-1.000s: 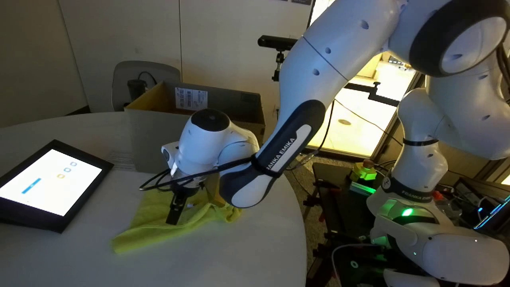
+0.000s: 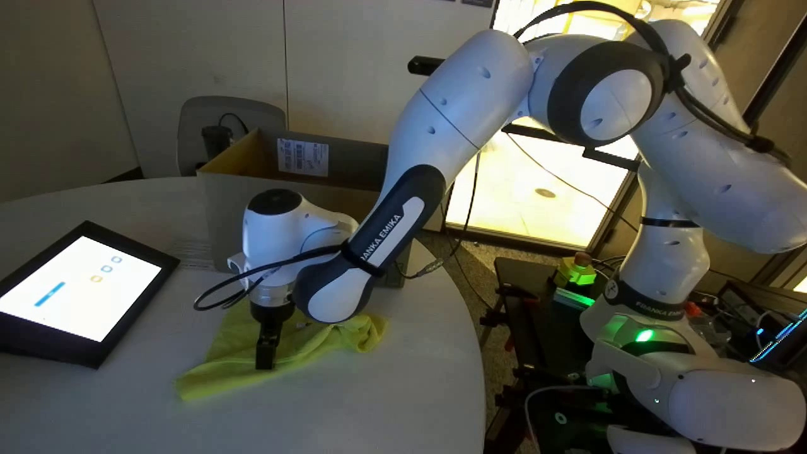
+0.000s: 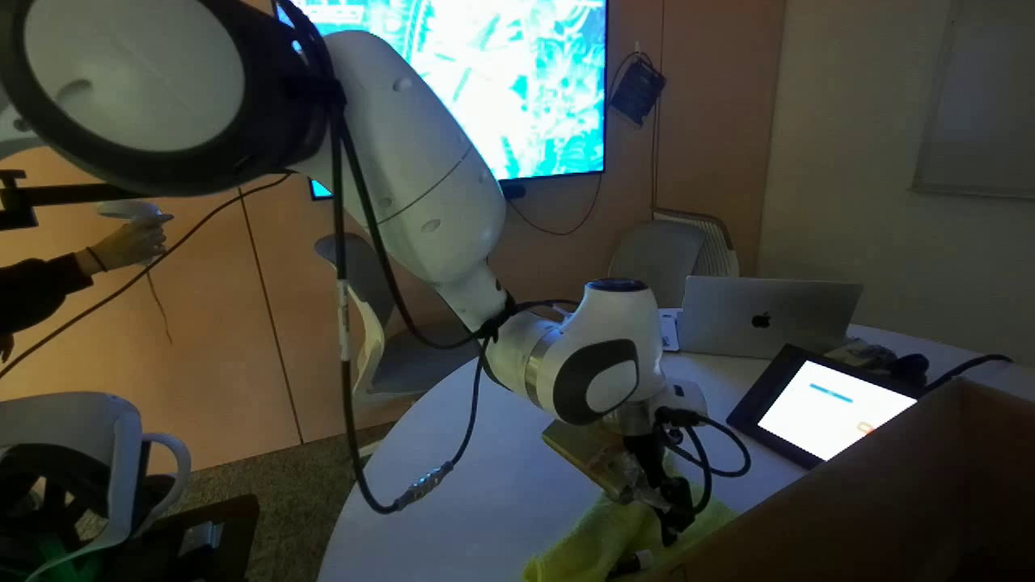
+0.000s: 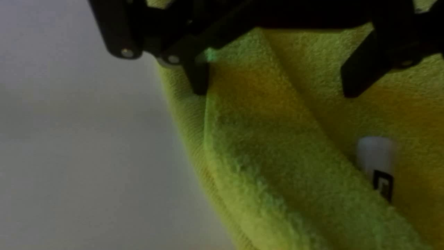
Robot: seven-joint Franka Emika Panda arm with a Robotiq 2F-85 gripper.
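A yellow-green cloth lies rumpled on the round white table. My gripper points down over its near part. In the wrist view the gripper is open, its two black fingers spread wide over a raised fold of the cloth. The left finger is close to the fold's edge; contact cannot be told. A white cylindrical object with a black mark rests on the cloth to the right, partly behind the fold. The cloth also shows below the gripper in exterior view 2.
An open cardboard box stands behind the arm. To the left is a tablet with a lit screen. A silver laptop sits farther off on the table. Bare tabletop lies in front of the cloth.
The arm has shifted left in exterior view 1, and the gripper has gone from tilted to nearly upright and slightly lower. The cloth looks nearly unchanged.
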